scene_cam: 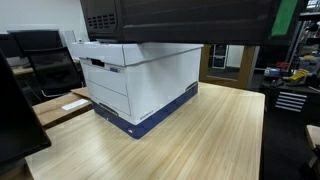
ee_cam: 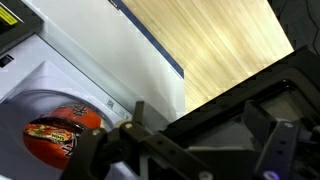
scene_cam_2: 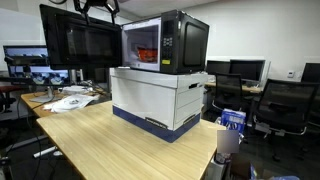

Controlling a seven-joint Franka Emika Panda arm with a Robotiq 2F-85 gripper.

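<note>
The microwave point(scene_cam_2: 187, 45) stands with its black door point(scene_cam_2: 70, 42) swung wide open to the left. Inside it is a red-orange item point(scene_cam_2: 148, 54); in the wrist view this red item point(ee_cam: 62, 133), dark-marked, lies at the lower left in the light interior. My gripper point(scene_cam_2: 98, 12) is at the top of exterior view 2, near the door's upper edge. Seen from the wrist, the gripper has its fingers spread apart, with the dark door point(ee_cam: 240, 98) running beneath and between them. Whether they touch it cannot be told. Exterior view 1 does not show the gripper.
Beneath the microwave is a white cardboard box point(scene_cam: 135, 85) on a blue base point(scene_cam: 150, 122). The wooden table point(scene_cam_2: 110, 145) is clear in front. A blue-and-white package point(scene_cam_2: 233, 120) stands at the table's far right, with office chairs point(scene_cam_2: 285, 100) beyond.
</note>
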